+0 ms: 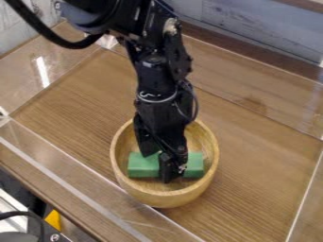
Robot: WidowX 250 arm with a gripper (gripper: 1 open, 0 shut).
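A round wooden bowl (165, 195) sits near the front of the table, with a green block (143, 164) lying in it. The black gripper (165, 167) reaches down from above into the bowl, its fingers open over the middle of the block and hiding part of it. Whether the fingers touch the block cannot be made out clearly.
The wooden table (252, 123) is clear to the left and right of the bowl. A pale wall (259, 28) runs along the back. A small yellow item (52, 217) and a dark cable lie beyond the table's lower left edge.
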